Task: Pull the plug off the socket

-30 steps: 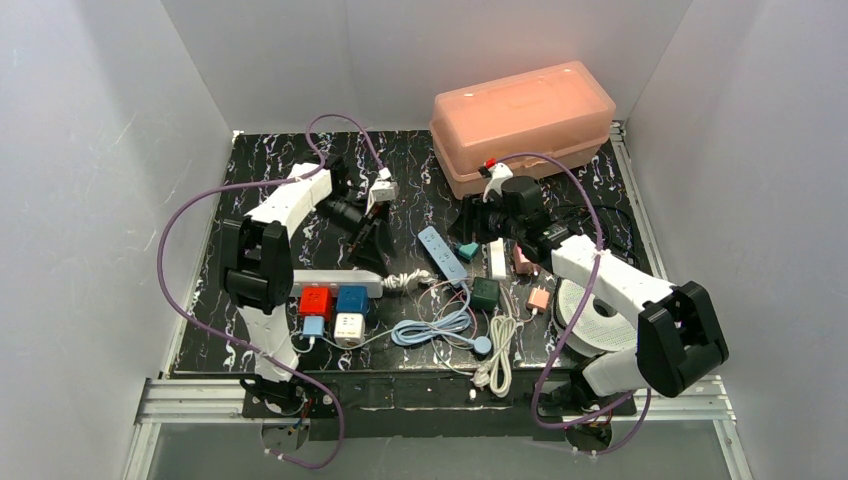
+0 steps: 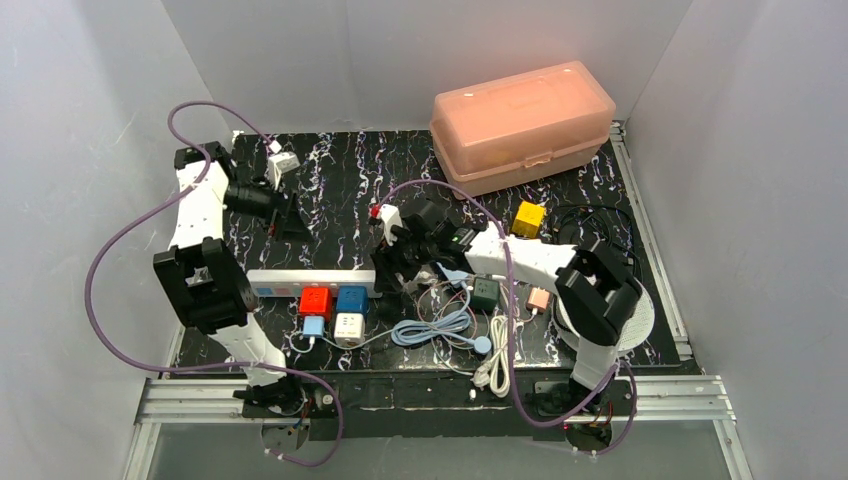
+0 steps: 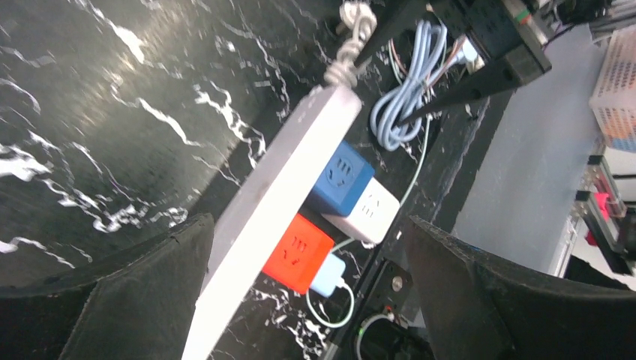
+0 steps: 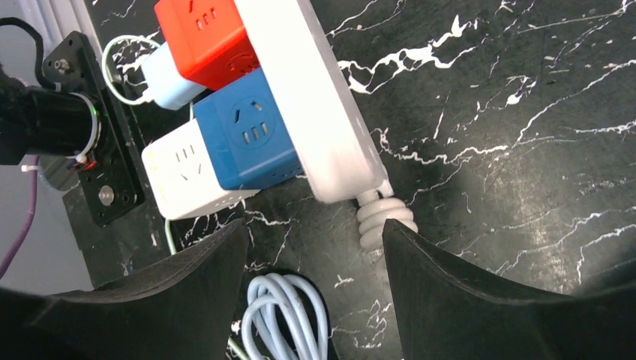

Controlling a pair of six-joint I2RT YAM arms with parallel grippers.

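A long white power strip (image 2: 280,283) lies at the front left, its coiled white cord (image 4: 382,221) at one end. Against it sit a red cube socket (image 4: 201,37), a blue cube socket (image 4: 247,135), a white cube (image 4: 186,169) and a light blue plug (image 4: 169,79) with a white cable. My left gripper (image 2: 285,225) is open above the table, left of centre, with the strip below it in its wrist view. My right gripper (image 2: 388,275) hovers over the strip's right end, its fingers apart and empty.
A pink lidded box (image 2: 520,125) stands at the back right. Blue and white cable coils (image 2: 430,332), small adapters and a yellow cube (image 2: 528,218) crowd the right half. The back left of the table is clear.
My left arm has pulled back leftward from the strip's right end; my right gripper has moved left and forward to that end.
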